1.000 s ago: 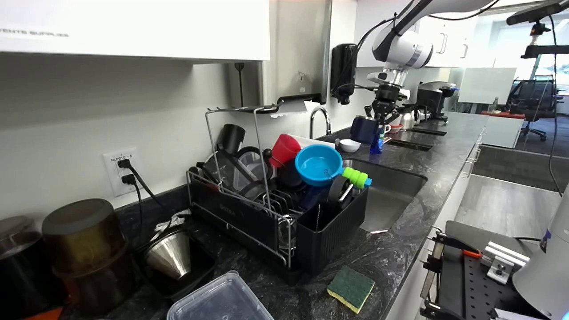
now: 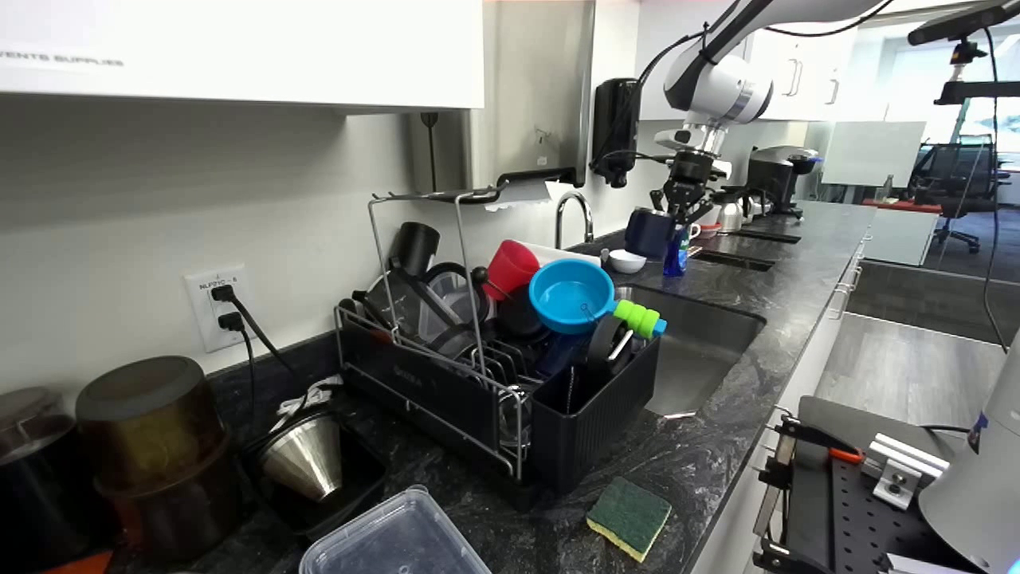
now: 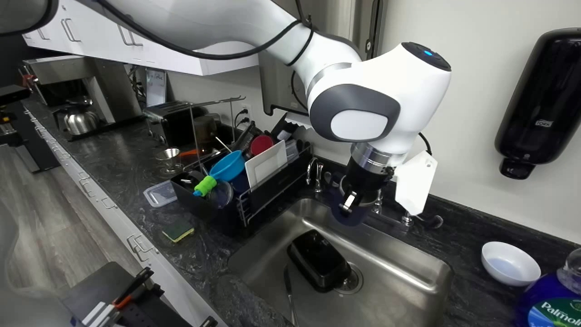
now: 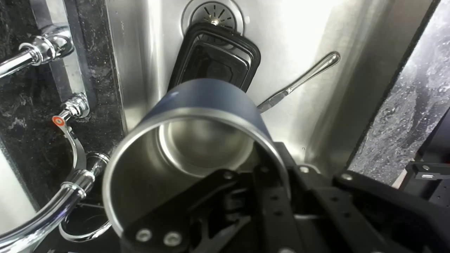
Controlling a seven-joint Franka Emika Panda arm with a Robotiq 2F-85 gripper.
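A dark blue metal mug (image 4: 211, 95) hangs above the sink, its open rim toward the wrist camera and its bare steel inside empty. My gripper is shut on the mug's right side in the wrist view; the exact contact is partly hidden by the fingers. In exterior view 1 the mug (image 2: 649, 233) hangs below and left of the gripper (image 2: 680, 212). From exterior view 2 the mug (image 3: 348, 214) appears near the faucet, at the sink's back edge, partly covered by the gripper (image 3: 348, 202).
In the sink (image 3: 406, 267) lie a black tray (image 3: 318, 260) and a knife (image 4: 301, 82). A loaded dish rack (image 2: 421, 383) stands beside the sink. The faucet (image 4: 46, 206) is close to the mug. A white bowl (image 3: 510, 264) and soap bottle (image 3: 558, 299) occupy the far counter.
The arm and the mug have shifted very slightly to the left in exterior view 1. The dish rack, sponge and other items have stayed put.
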